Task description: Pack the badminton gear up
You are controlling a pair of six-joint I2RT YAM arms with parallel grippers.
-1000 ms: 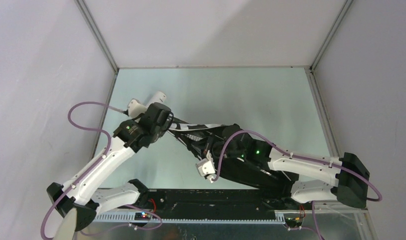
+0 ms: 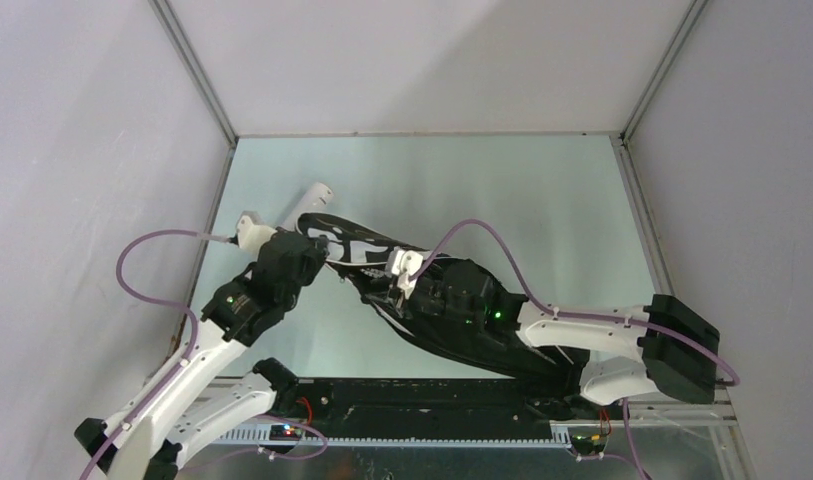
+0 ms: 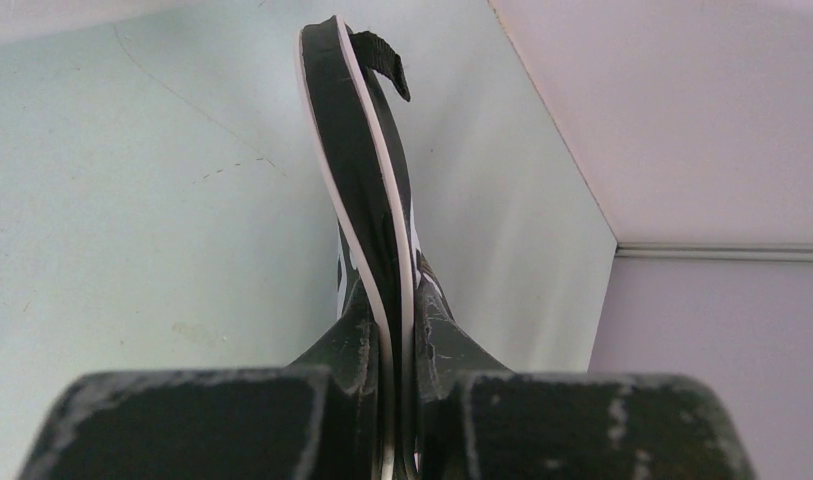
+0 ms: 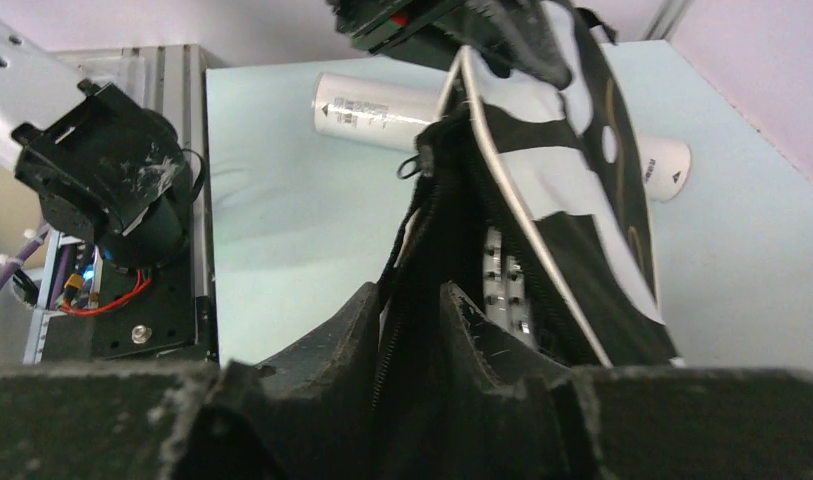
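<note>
A black-and-white racket bag (image 2: 452, 340) lies diagonally on the table, partly under both arms. My left gripper is shut on the bag's piped edge near its left end, as the left wrist view shows. My right gripper is part open over the bag's open zipper, low in the right wrist view, with the zipper edge between or just beyond its fingertips; whether it grips cannot be told. Pale pieces with dark dots show inside the bag. A white shuttlecock tube (image 2: 312, 200) lies behind the bag's left end.
The pale table (image 2: 542, 190) is clear at the back and right. Walls enclose it at the back and sides. The dark front rail (image 2: 422, 400) runs along the near edge.
My left gripper has moved left and toward the front with the bag's end. The right arm has shifted and turned at the wrist over the bag.
</note>
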